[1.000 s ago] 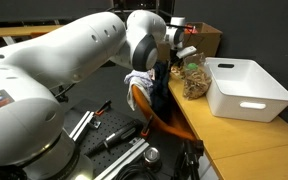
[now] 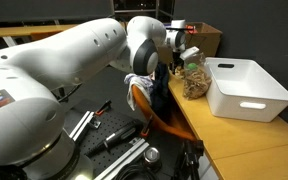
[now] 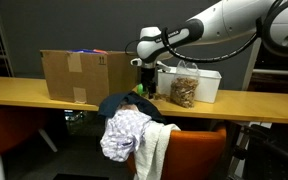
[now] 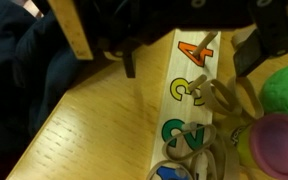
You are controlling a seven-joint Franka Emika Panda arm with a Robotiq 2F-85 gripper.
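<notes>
My gripper is open above the wooden table, its two dark fingers apart at the top of the wrist view. Beneath it lies a pale number board (image 4: 167, 125) with a coloured 4, 3, 2 and a partly visible blue figure. Several tan rubber bands (image 4: 187, 142) rest on and beside the board's right side. Close by are a green rounded object (image 4: 286, 92) and a tub with a pink lid (image 4: 277, 146). In the second exterior view the gripper (image 3: 147, 76) hangs low over the table, right of the cardboard box; its fingertips are hard to make out.
A large cardboard box (image 3: 102, 77) stands beside the gripper. Toward the other side are a clear container of brown pieces (image 2: 196, 80) and a white bin (image 2: 249, 92). Dark and white cloths (image 3: 129, 134) drape over an orange chair (image 3: 179, 152) at the table's front edge.
The arm has shifted slightly downward over the last second. Between about a second ago and now some downward motion of the gripper shows. The surrounding objects stay put.
</notes>
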